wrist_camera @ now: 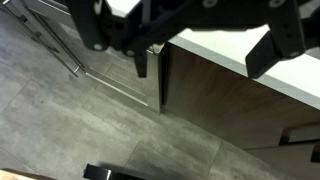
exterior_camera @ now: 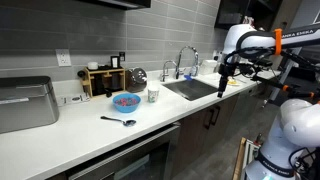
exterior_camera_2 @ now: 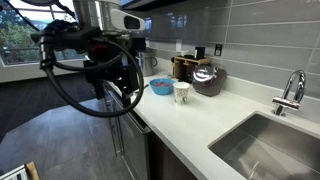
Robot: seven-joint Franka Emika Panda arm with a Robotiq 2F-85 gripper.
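Note:
My gripper stands open, with nothing between its dark fingers. In the wrist view it points down over the counter's front edge, with brown cabinet fronts and grey floor below. In exterior view 1 the arm reaches in from the right, and the gripper (exterior_camera: pixel 221 93) hangs near the sink side of the counter. On the counter are a blue bowl (exterior_camera: pixel 126 103) with reddish contents, a patterned paper cup (exterior_camera: pixel 153 92) and a dark spoon (exterior_camera: pixel 118 121), all well away from the gripper.
A silver appliance (exterior_camera: pixel 29 103) stands at the left of the counter, a wooden rack (exterior_camera: pixel 103 80) by the wall. The sink (exterior_camera_2: pixel 265 150) with its tall faucet (exterior_camera_2: pixel 291 90) lies to the right. Much of the white counter (exterior_camera: pixel 75 140) is bare.

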